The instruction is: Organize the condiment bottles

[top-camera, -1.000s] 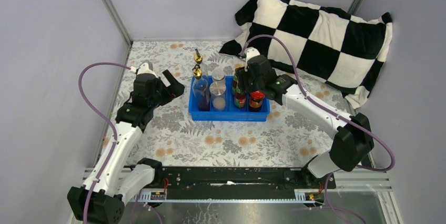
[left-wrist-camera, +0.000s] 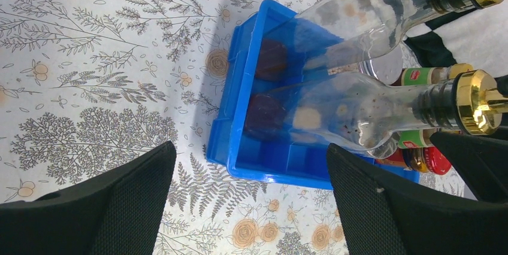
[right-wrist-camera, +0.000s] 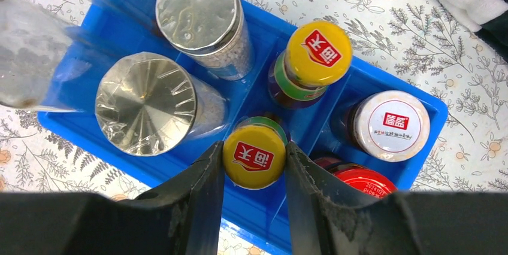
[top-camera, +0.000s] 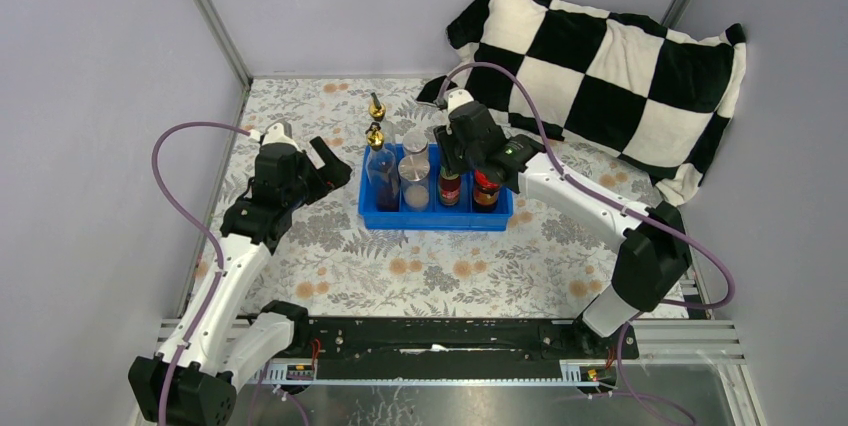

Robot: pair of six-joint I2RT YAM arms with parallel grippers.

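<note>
A blue divided tray (top-camera: pixel 435 220) stands mid-table. In its left compartment are two clear glass bottles with gold pourers, the nearer bottle (left-wrist-camera: pixel 335 108) beside the farther bottle (left-wrist-camera: pixel 359 21). Two silver-lidded shakers (right-wrist-camera: pixel 147 102) fill the compartment beside them. My right gripper is shut on the yellow cap of the front sauce bottle (right-wrist-camera: pixel 254 157), whose body stands within the third compartment. Behind it is another yellow-capped bottle (right-wrist-camera: pixel 317 54). A white-lidded jar (right-wrist-camera: pixel 392 126) and a red-lidded jar (right-wrist-camera: pixel 365 182) occupy the right compartment. Left of the tray my left gripper (top-camera: pixel 330 164) is open and empty.
A black-and-white checkered cushion (top-camera: pixel 610 66) lies at the back right. The patterned tabletop (top-camera: pixel 410 281) is bare in front of the tray and to its left.
The right gripper and the front sauce bottle have shifted slightly left. The left arm and the tray stay where they were.
</note>
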